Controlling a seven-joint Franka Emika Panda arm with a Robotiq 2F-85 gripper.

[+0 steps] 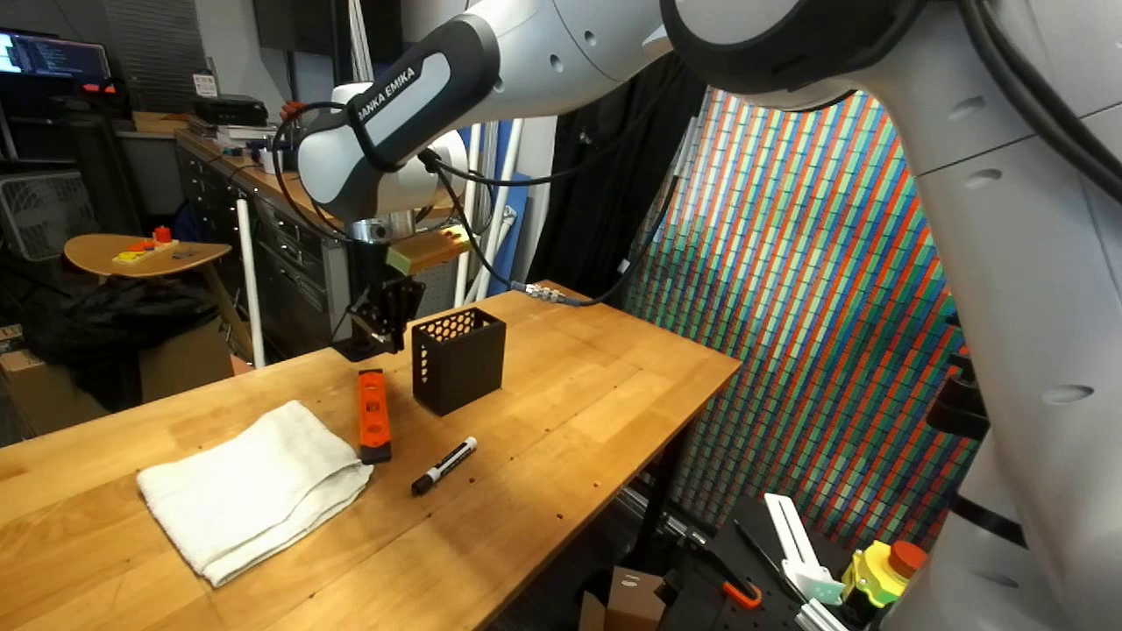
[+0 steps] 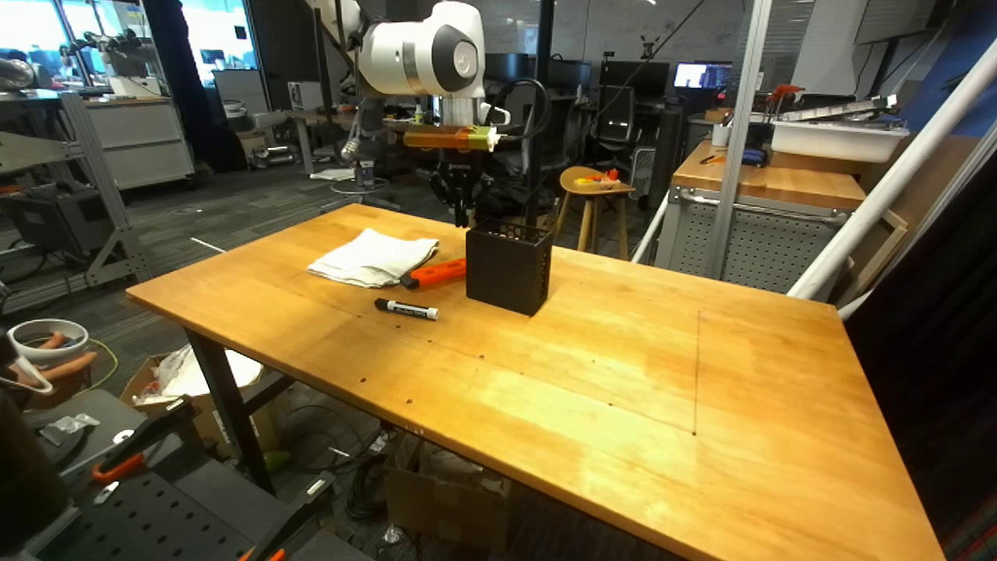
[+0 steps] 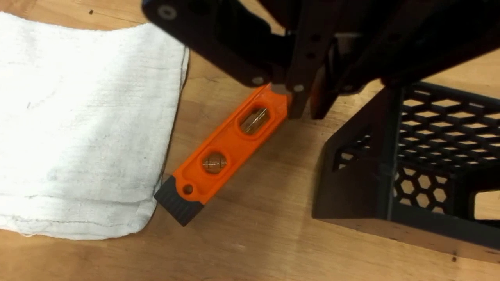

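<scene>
My gripper hangs above the table, its two dark fingers drawn close together with only a narrow gap. Nothing can be made out between them. In the wrist view the fingertips overlap the upper end of an orange level (image 3: 239,140), which lies flat on the wood with its far end hidden. Exterior view 1 shows the gripper (image 1: 394,338) raised clear of the level, beside the black mesh-sided holder (image 1: 458,363). A white folded cloth (image 1: 256,489) lies left of the level. The black-and-white marker (image 1: 443,467) rests in front of the holder.
The open-topped holder (image 2: 509,271) stands close to the gripper and is the tallest thing on the table. Wide bare wood on the table (image 2: 645,374) extends beyond it, away from the cloth. The back table edge runs near below the gripper.
</scene>
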